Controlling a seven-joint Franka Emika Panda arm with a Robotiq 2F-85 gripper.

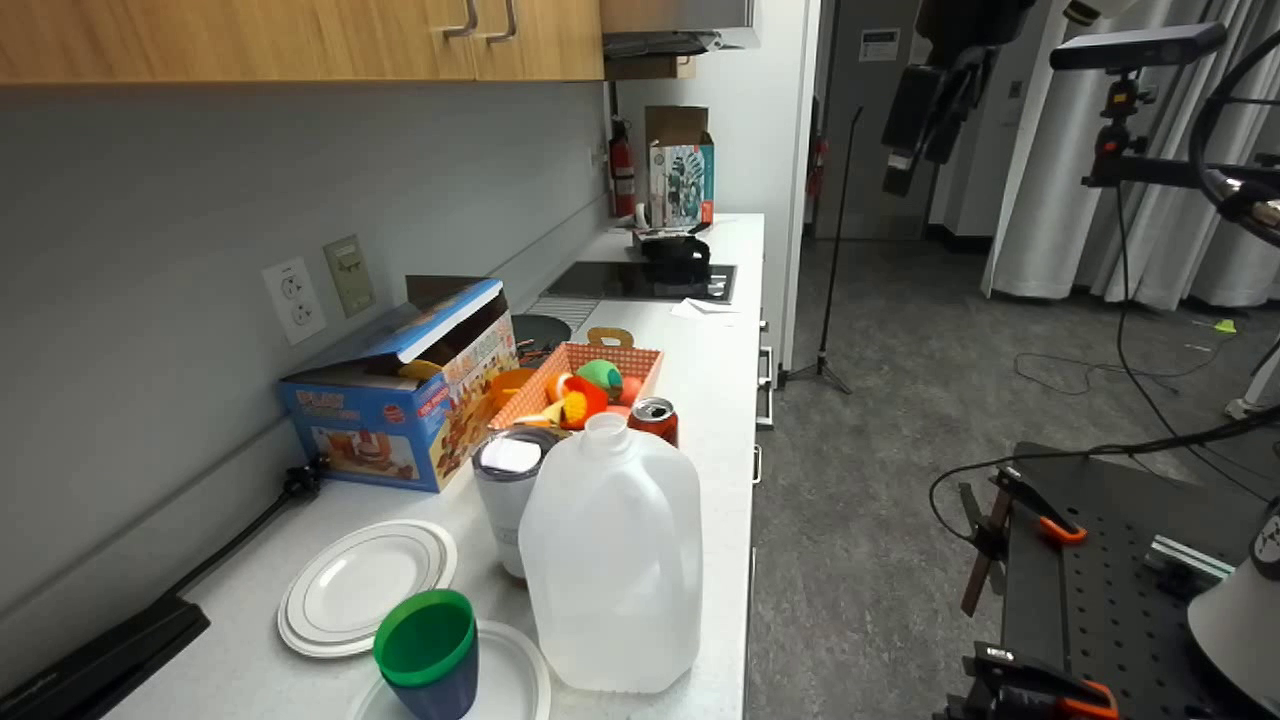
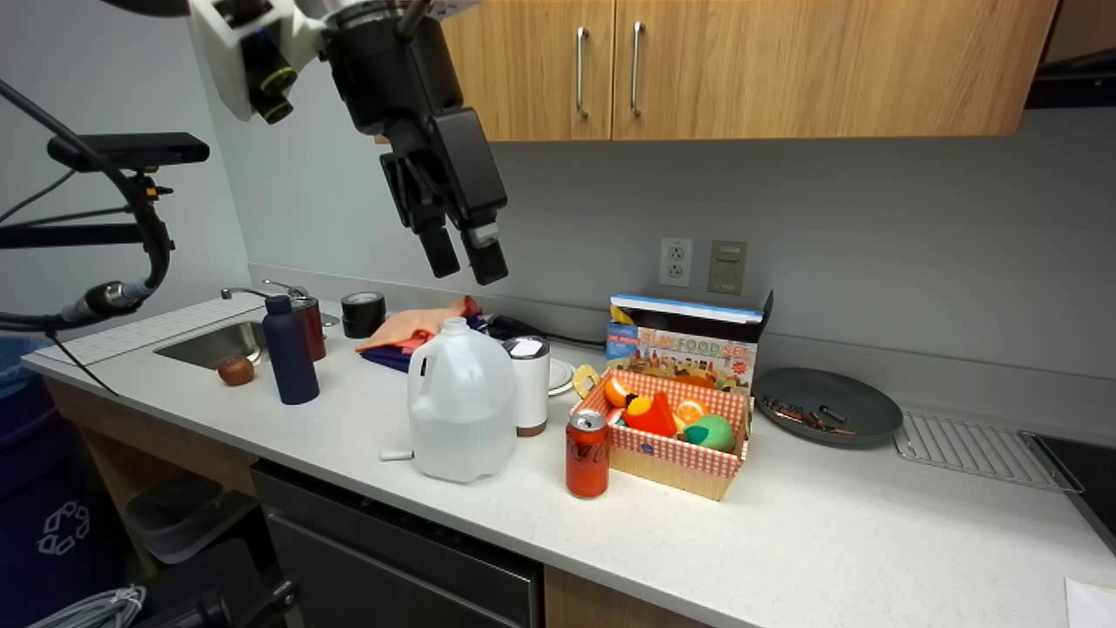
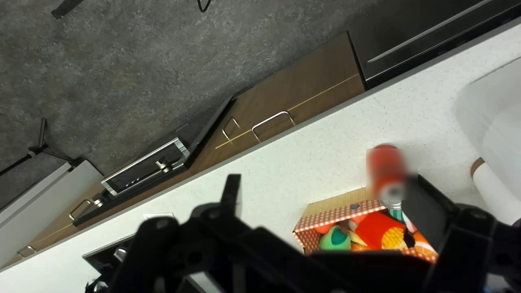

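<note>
High above and in front of the counter, my gripper (image 2: 461, 267) stands open with its fingers pointing down and nothing held. In exterior view 1 the gripper (image 1: 906, 174) hangs over the floor side, well away from the counter objects. Below it in the wrist view, a red soda can (image 3: 386, 171) appears blurred near one finger, though the can (image 2: 587, 453) stands upright on the counter, untouched. Behind the can sits a checkered basket (image 2: 670, 473) of toy food. A translucent jug (image 2: 461, 403) stands left of the can, with a white tumbler (image 2: 530, 378) close behind it.
A dark pan (image 2: 826, 406) and a wire rack (image 2: 973, 448) lie right of the basket. The play food box (image 1: 396, 396) leans near the wall. Plates (image 1: 360, 588) and a green cup (image 1: 426, 642) occupy the near end. Counter room is clear right of the can.
</note>
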